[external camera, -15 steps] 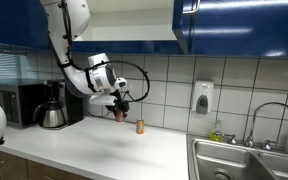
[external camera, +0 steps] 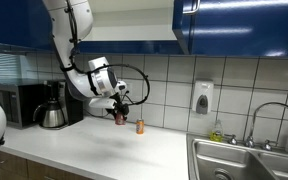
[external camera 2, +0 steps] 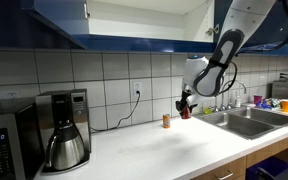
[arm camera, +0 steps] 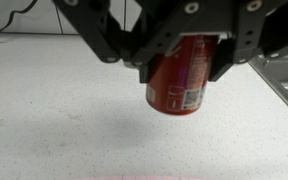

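A red can (arm camera: pixel 182 80) with white lettering is held between the black fingers of my gripper, seen from above in the wrist view. In exterior view 1 the can (external camera: pixel 120 117) hangs above the white counter (external camera: pixel 114 145), with the gripper (external camera: pixel 120 109) over it. Exterior view 2 shows the same red can (external camera 2: pixel 185 113) near the sink side, below the arm. An orange can (external camera: pixel 140 127) stands on the counter by the tiled wall, apart from the held one.
A coffee maker (external camera 2: pixel 65 130) and a microwave (external camera 2: pixel 4 137) stand at one end of the counter. At the other end lies the steel sink (external camera: pixel 224 165) with a faucet (external camera: pixel 274 105). A soap bottle (external camera: pixel 217 132) is behind the sink. Much of the counter is bare.
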